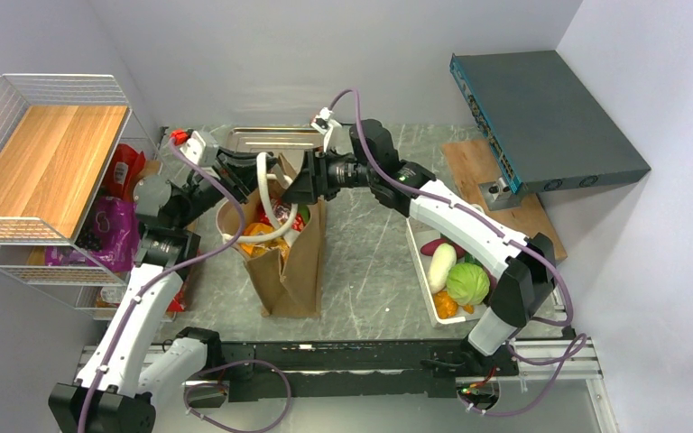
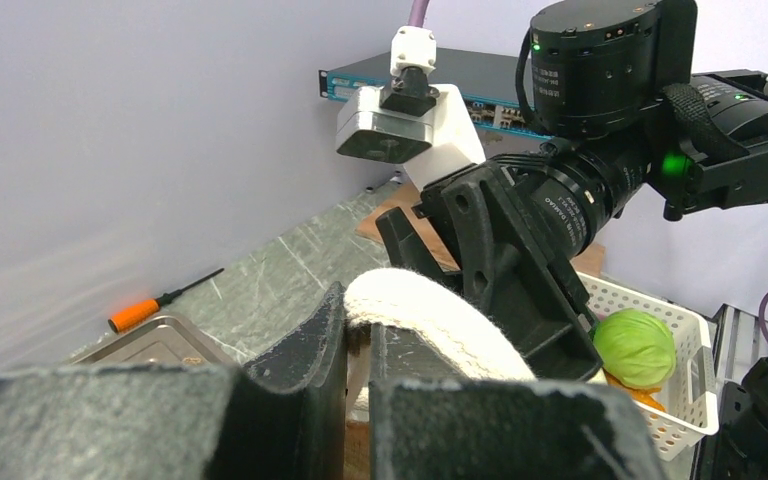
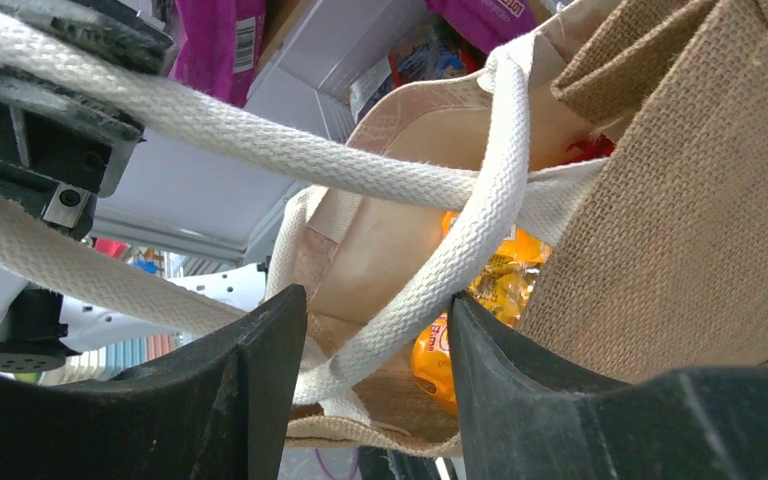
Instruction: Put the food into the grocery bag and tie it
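Note:
The brown grocery bag stands upright on the counter, with an orange packet and a red packet visible in its mouth. Its white rope handle is pinched by my left gripper, which is shut on it above the bag. From the right, my right gripper reaches over the bag's rim. In the right wrist view its fingers are spread, and a length of white rope runs across the gap between them, not clamped. The knot area is partly hidden by the grippers.
A white basket with a cabbage and other vegetables sits at the right, under the right arm. A metal tray lies behind the bag. The wire shelf is at the left. Counter between bag and basket is clear.

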